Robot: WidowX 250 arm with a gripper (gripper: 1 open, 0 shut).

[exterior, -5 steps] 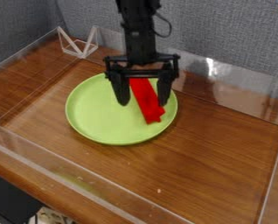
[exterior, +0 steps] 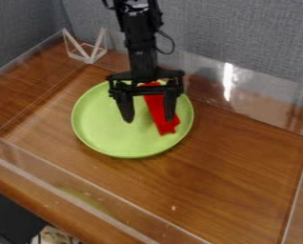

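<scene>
My black gripper (exterior: 147, 99) hangs over a round green plate (exterior: 106, 127), its two fingers spread to either side of an elongated red object (exterior: 165, 120) that lies on the plate's right part. The fingers look open. The upper end of the red object is partly hidden by the gripper, and I cannot tell whether either finger touches it.
The wooden table (exterior: 231, 191) is clear to the right and front. A white wire frame (exterior: 86, 48) stands at the back left. Clear low walls edge the table, with grey walls behind.
My gripper has shifted a little to the left across the plate. The red object and the plate look unmoved.
</scene>
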